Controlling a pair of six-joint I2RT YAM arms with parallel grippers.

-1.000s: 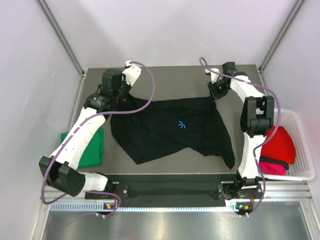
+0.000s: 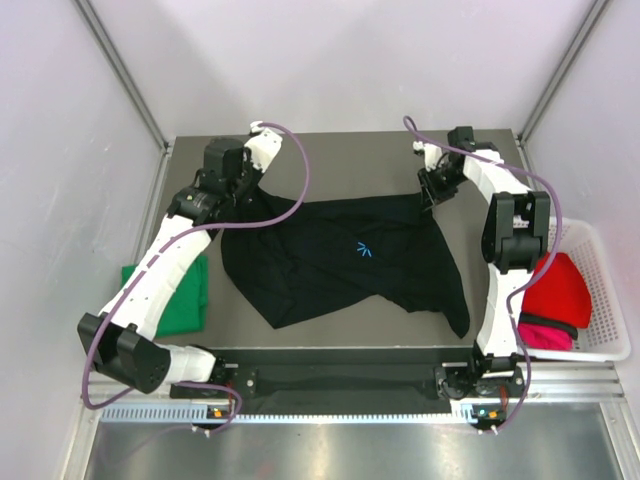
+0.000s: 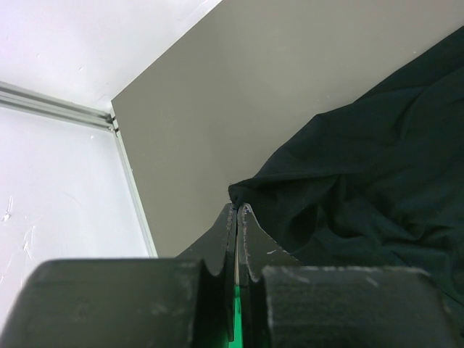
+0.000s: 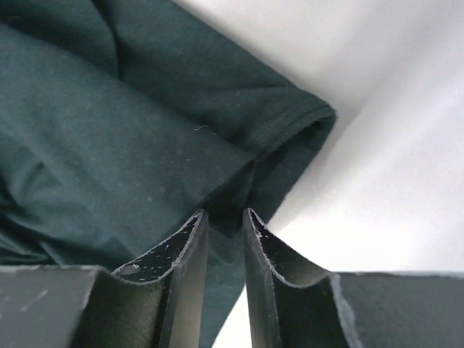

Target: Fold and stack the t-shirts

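A black T-shirt (image 2: 340, 255) with a small blue mark (image 2: 363, 249) lies spread across the middle of the grey table. My left gripper is shut at the shirt's upper-left corner (image 3: 283, 174); whether a bit of cloth is between its tips is unclear. My right gripper is part open over the shirt's upper-right corner (image 4: 290, 116), its fingertips at a crease in the cloth, a narrow gap between them.
A folded green cloth (image 2: 175, 305) lies at the left. A white basket (image 2: 605, 300) at the right holds red, dark and pink cloths. The back of the table (image 2: 340, 165) is clear.
My right gripper has shifted very slightly toward the front of the table. The left arm and the shirt look unchanged.
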